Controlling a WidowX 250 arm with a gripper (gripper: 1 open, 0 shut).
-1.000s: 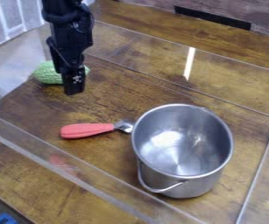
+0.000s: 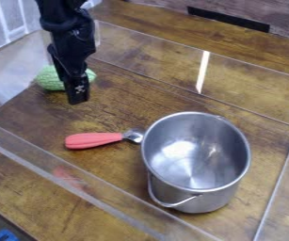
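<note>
My black gripper point(image 2: 76, 89) hangs at the upper left, open, its fingers pointing down just in front of a green, textured oblong object point(image 2: 49, 77) lying on the wooden table. Part of that green object is hidden behind the gripper. A utensil with a red handle point(image 2: 90, 140) and a short metal end lies in the middle left. A steel pot point(image 2: 197, 188) with a wire handle stands at the lower right, empty.
Clear panels border the wooden work area point(image 2: 147, 94) at left, back and right. The middle and back of the table are otherwise free. A dark blue item sits at the bottom left corner.
My gripper has shifted very slightly to the left over the last second. The objects on the table have stayed where they were.
</note>
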